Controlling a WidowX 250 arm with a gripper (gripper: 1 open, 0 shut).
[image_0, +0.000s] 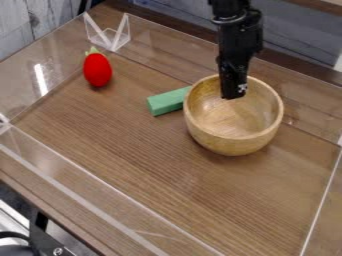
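Note:
My black gripper hangs over the far rim of a large tan bowl, its tip low by the rim; it looks shut, with nothing visible between its fingers. A green block lies just left of the bowl, partly behind it. A red oval object with a small lighter top sits further left.
A clear V-shaped plastic piece stands at the back left. The wooden table is clear in the front and at the right, with edges at the left and back.

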